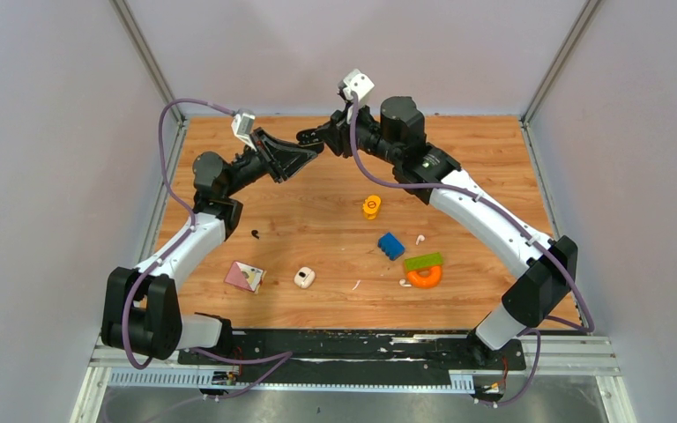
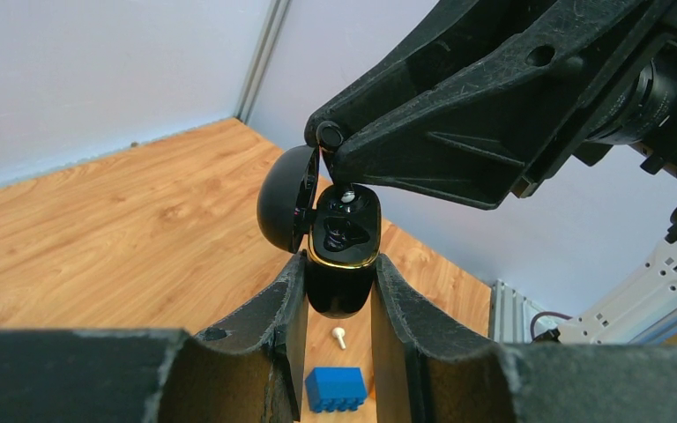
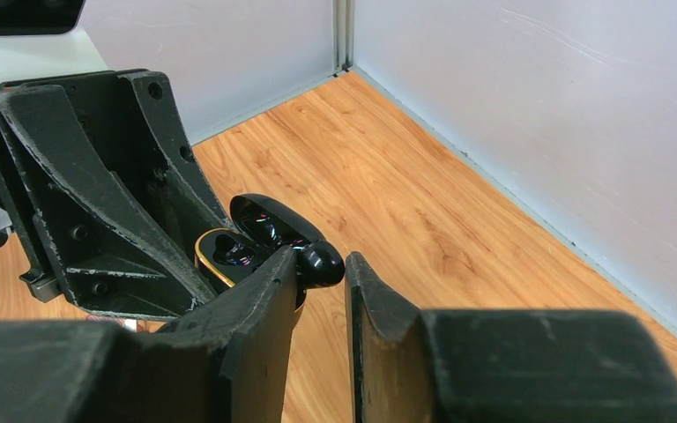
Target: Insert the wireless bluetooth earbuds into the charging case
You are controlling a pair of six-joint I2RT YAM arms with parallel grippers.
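The black charging case (image 2: pixel 339 282) with gold trim hangs in the air, lid open, held between the fingertips of my left gripper. In the left wrist view a socket with a metal contact shows in it. My right gripper is at the lid, its fingertips close together; in the left wrist view a small dark piece, perhaps an earbud, is at its tip, just above the case, largely hidden. In the top view both grippers meet at the upper middle. A small black earbud (image 1: pixel 255 233) lies on the table at left.
On the wooden table (image 1: pixel 317 229) lie a white case (image 1: pixel 304 277), a yellow piece (image 1: pixel 372 207), a blue brick (image 1: pixel 390 246), a green block (image 1: pixel 423 261), an orange ring (image 1: pixel 425 280), small white pieces and a pink card (image 1: pixel 244 277).
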